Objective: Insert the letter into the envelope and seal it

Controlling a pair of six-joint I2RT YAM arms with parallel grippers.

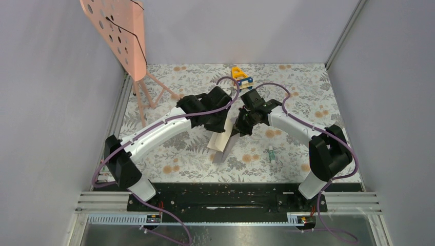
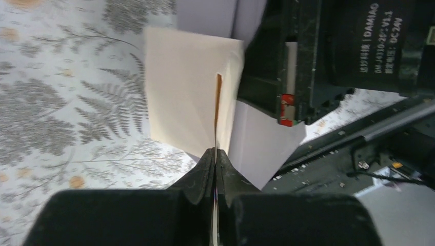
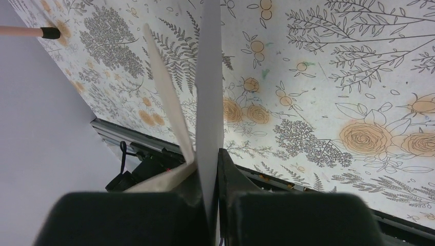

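My left gripper [image 1: 222, 131] is shut on the cream letter [image 1: 218, 141], holding it by an edge; in the left wrist view the letter [image 2: 187, 87] hangs from the shut fingertips [image 2: 208, 169]. My right gripper [image 1: 237, 129] is shut on the grey envelope [image 1: 225, 151], which stands edge-on between its fingers in the right wrist view [image 3: 209, 102]. The letter lies against the envelope's left side, overlapping it; whether any of it is inside I cannot tell.
A pink perforated board [image 1: 118, 36] on a stand is at the back left. A yellow-and-blue toy [image 1: 238, 77] lies at the back, a small green tube [image 1: 272, 154] at the right. The front left of the table is clear.
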